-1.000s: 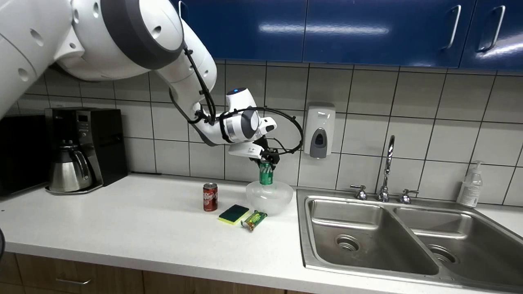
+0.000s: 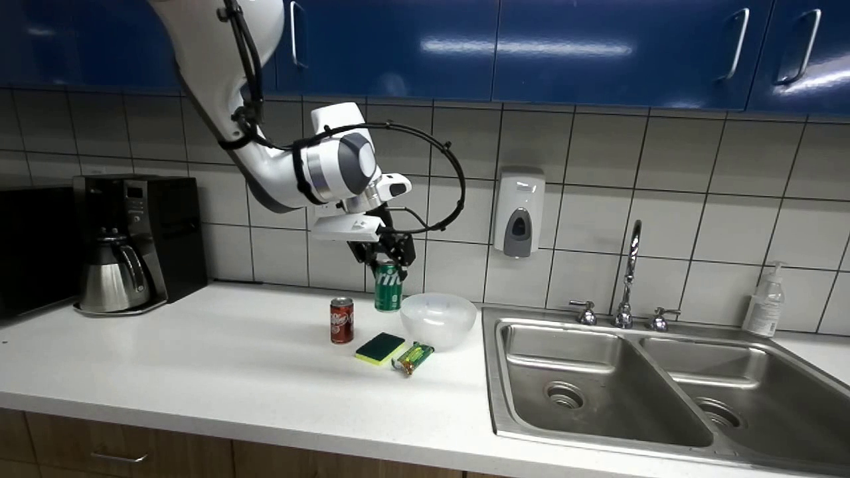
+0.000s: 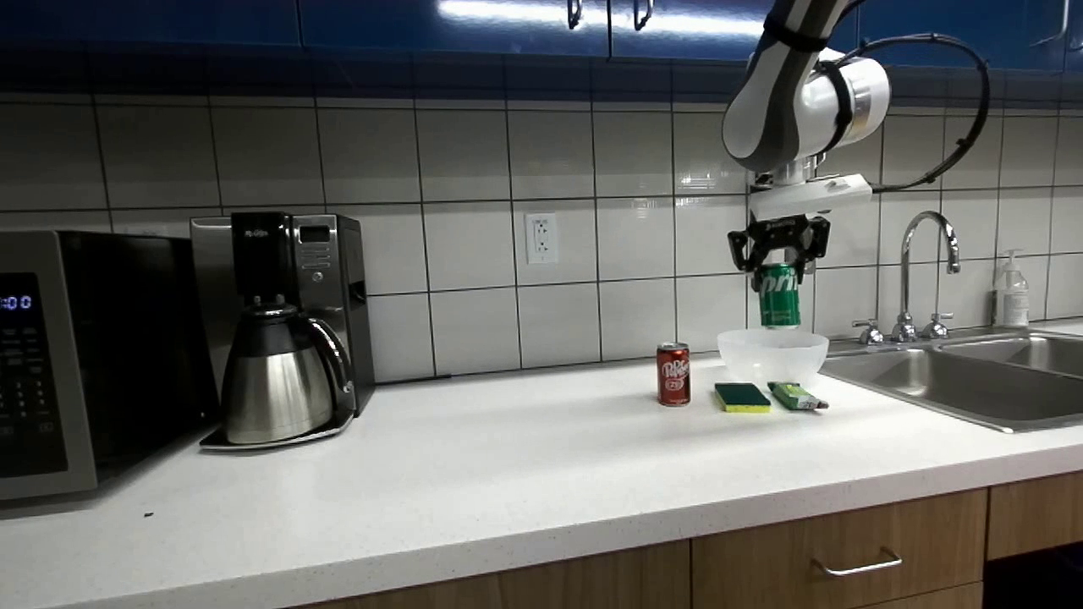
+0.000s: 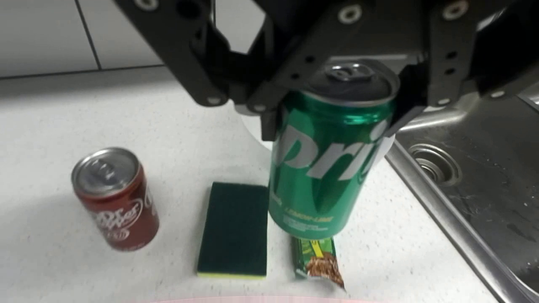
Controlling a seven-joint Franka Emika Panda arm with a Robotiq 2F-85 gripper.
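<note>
Upright in the air hangs a green Sprite can (image 3: 779, 296), with my gripper (image 3: 778, 272) shut on its upper part. The wrist view shows the can (image 4: 328, 166) large, a finger (image 4: 269, 123) on its left side. In exterior view 1 the can (image 2: 388, 287) appears just left of the translucent white bowl (image 2: 439, 320); in exterior view 2 it is above the bowl's (image 3: 773, 353) rim. A red Dr Pepper can (image 2: 342, 320) stands on the counter, left of a green and yellow sponge (image 2: 380, 348). Right of the sponge lies a green-wrapped snack bar (image 2: 414, 358).
A steel double sink (image 2: 495, 382) lies right of the bowl, with a faucet (image 2: 627, 275) behind it. At the left stand a coffee maker (image 3: 279, 325) and a microwave (image 3: 91, 355). The counter (image 3: 457, 467) between them and the Dr Pepper can is clear.
In exterior view 1 my gripper has moved left with the Sprite can, from over the bowl to left of it in the picture. The things on the counter have not moved.
</note>
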